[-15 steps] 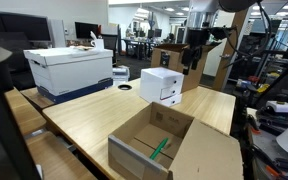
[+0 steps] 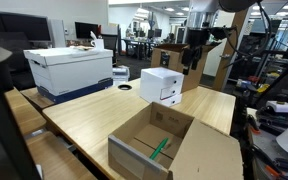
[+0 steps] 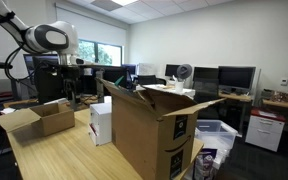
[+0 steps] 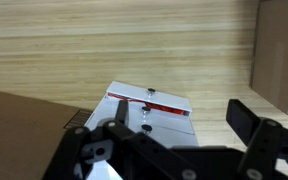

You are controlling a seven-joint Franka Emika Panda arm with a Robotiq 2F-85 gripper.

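My gripper is open, its two dark fingers wide apart with nothing held between them. Below it in the wrist view lies a white box (image 4: 169,125) with a red strip and small dark round spots, partly hidden by the fingers. In exterior view 1, the gripper (image 2: 191,66) hangs above the table beside a white box (image 2: 162,86). Nearer that camera stands an open cardboard box (image 2: 134,158), with a green object (image 2: 159,148) inside it. Exterior view 2 shows the white box (image 3: 101,123) between the open cardboard box (image 3: 56,123) and a larger carton.
That tall brown carton (image 3: 154,130) stands on the table, flaps up. A white-and-blue storage box sits at the back left. A small black ring (image 2: 124,87) lies on the wood. The left-middle part of the table (image 2: 94,115) is clear.
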